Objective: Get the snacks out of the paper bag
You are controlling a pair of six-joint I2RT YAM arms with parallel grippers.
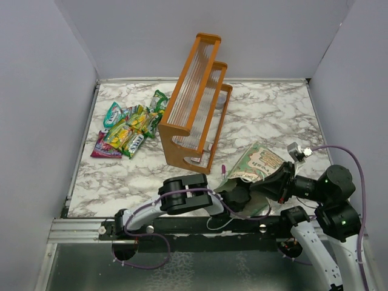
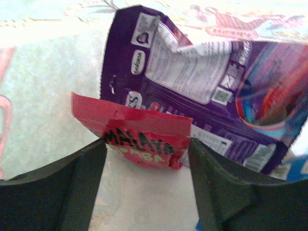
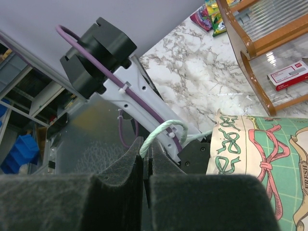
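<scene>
The paper bag (image 1: 257,162), printed with green ribbons and pink bows, lies tilted at the table's front right. My left gripper reaches into it. Its fingers (image 2: 83,185) stand apart, with the lower part of a red snack packet (image 2: 139,127) between their tips; whether they touch it cannot be told. Behind that is a purple snack packet (image 2: 185,79). Only small bits of a blue packet (image 2: 298,168) show at the right edge. My right gripper is shut on the bag's pale twisted handle (image 3: 162,129).
Several snack packets (image 1: 128,128) lie in a pile on the left of the marble table. A wooden tiered rack (image 1: 188,100) stands between pile and bag, near the bag. Bare table (image 1: 121,182) shows at front left.
</scene>
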